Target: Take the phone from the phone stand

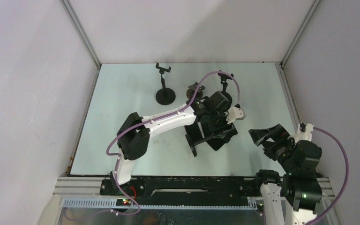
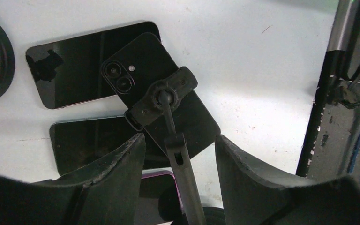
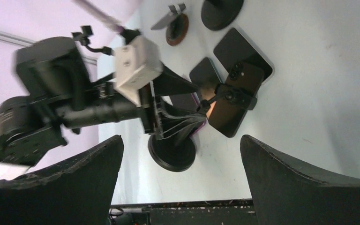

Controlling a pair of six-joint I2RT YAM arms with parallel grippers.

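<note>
The phone stand lies tipped on its side, its thin pole [image 2: 187, 187] running from a round base [image 3: 171, 157] to a clamp [image 2: 185, 84]. That clamp still grips a black phone [image 2: 199, 126], its camera side facing up in the left wrist view. My left gripper is open, with the pole showing between its fingers and nothing held. From above, the left arm covers most of the stand. To the right and apart from the stand, my right gripper stands open and empty.
Several loose phones [image 2: 79, 89] lie flat beside and partly beneath the mounted one. Along the back are an upright stand [image 1: 165, 95], a short holder [image 1: 194, 93] and another stand [image 1: 225, 84]. The table's left side is bare.
</note>
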